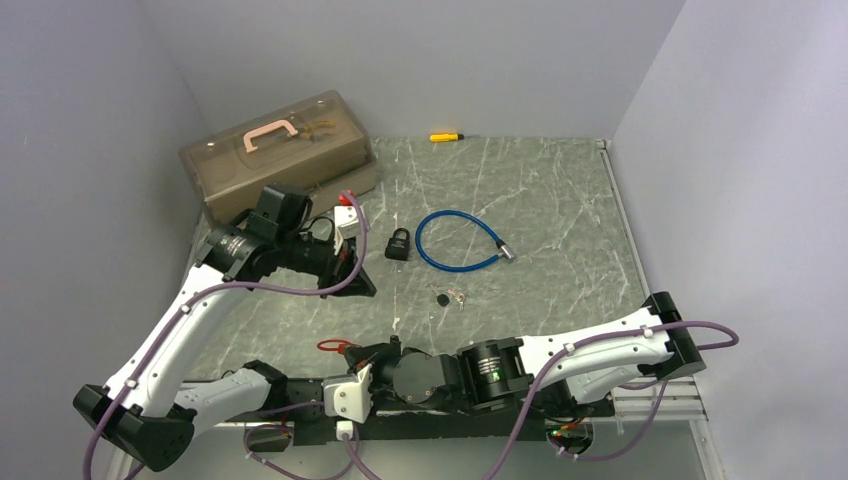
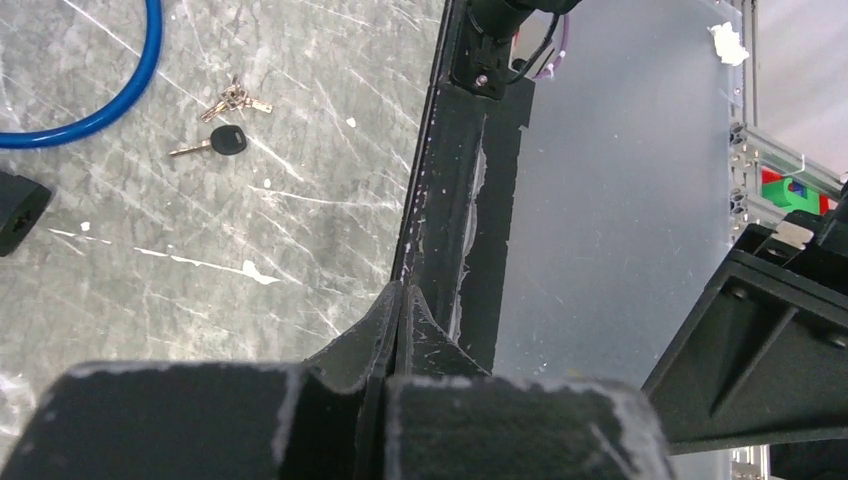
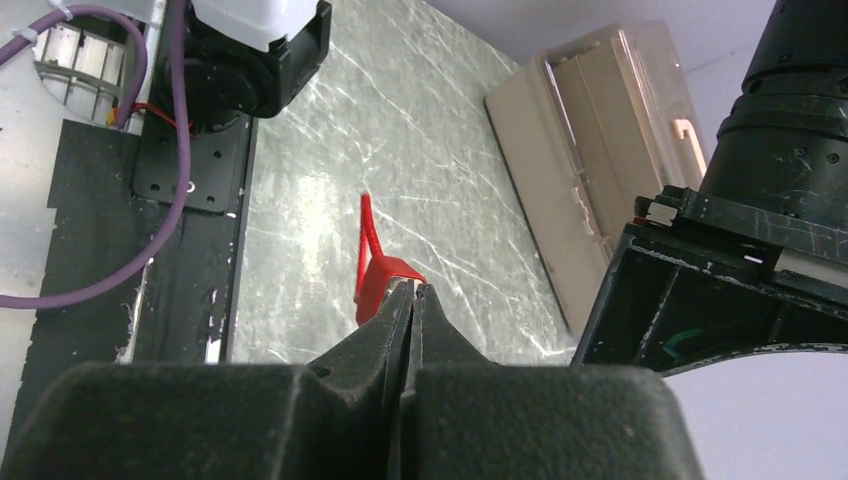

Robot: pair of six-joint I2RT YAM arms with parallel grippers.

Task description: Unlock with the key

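Observation:
A small red lock with a red loop (image 3: 375,285) stands right at the tips of my right gripper, a bit of silver showing between them. My right gripper's fingers are together; whether a thin key sits between them does not show. In the top view the red loop (image 1: 328,348) lies left of that gripper, near the table's front edge. My left gripper is shut with nothing at its tips, behind and apart from the red lock. On the table lie a black-headed key (image 2: 229,140) and several small keys (image 2: 235,99).
A black padlock (image 1: 397,246) and a blue cable lock (image 1: 459,268) occupy the middle. At the back left stands a toolbox (image 1: 280,150) with a pink handle. A yellow screwdriver (image 1: 445,137) lies at the back. The table's right side is free.

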